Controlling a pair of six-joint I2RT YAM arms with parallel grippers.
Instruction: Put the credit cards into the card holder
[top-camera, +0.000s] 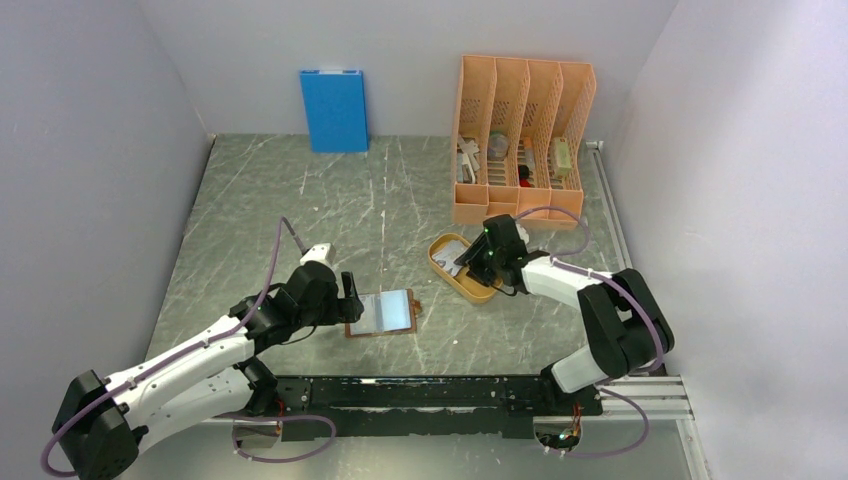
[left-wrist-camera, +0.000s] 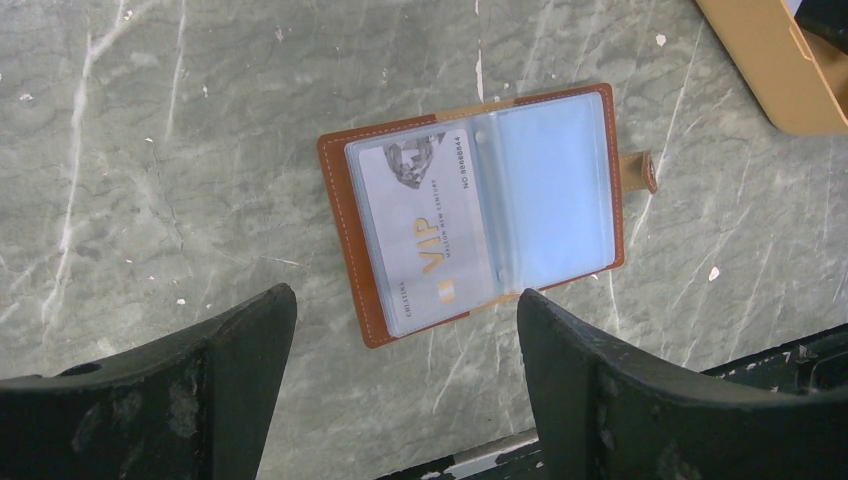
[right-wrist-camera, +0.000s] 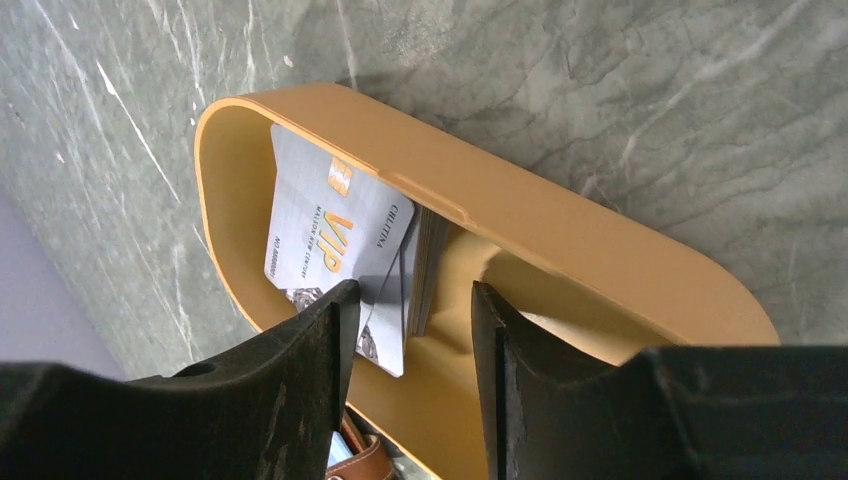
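The open brown card holder (left-wrist-camera: 555, 190) lies on the table, a VIP card (left-wrist-camera: 425, 225) in its left clear sleeve. My left gripper is open above it, nothing between its fingers. In the right wrist view, several white VIP cards (right-wrist-camera: 330, 220) lie piled at one end of an orange oval tray (right-wrist-camera: 600, 240). My right gripper is open inside the tray, one fingertip at the cards' corner, the other over bare tray floor.
A peach compartment organizer (top-camera: 515, 205) with assorted items stands behind the tray at back right. A blue board (top-camera: 334, 110) stands at the back left. The table's middle back is clear.
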